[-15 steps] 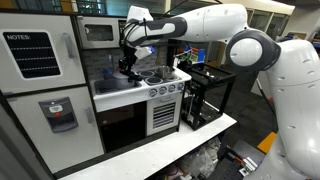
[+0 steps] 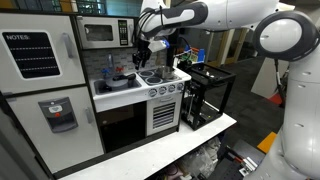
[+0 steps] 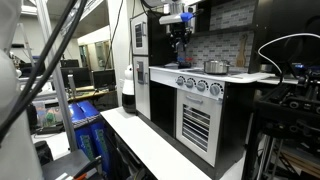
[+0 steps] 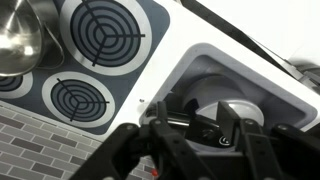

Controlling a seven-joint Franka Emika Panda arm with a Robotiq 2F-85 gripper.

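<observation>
In exterior view 1 my gripper (image 2: 137,63) is above the counter, between the sink (image 2: 100,97) and the stove burners. Exterior view 2 has the gripper (image 3: 180,44) high over the counter, with no pan visible below it. The wrist view looks down on a round grey pan (image 4: 222,94) inside the sink basin (image 4: 290,108). Near the pan, a black part (image 4: 205,131) shows between my dark fingers. Whether it is a handle or the tap, and whether the fingers grip it, I cannot tell.
A metal pot (image 2: 173,75) stands on the stove, right of the sink. Bare burners (image 4: 105,35) lie between pot and sink in the wrist view. The tiled wall (image 4: 40,148) is close behind. A microwave (image 2: 106,32) hangs above the counter.
Earlier the pan hung just below my gripper over the sink. Now it is lower, in the basin, and my gripper is farther right.
</observation>
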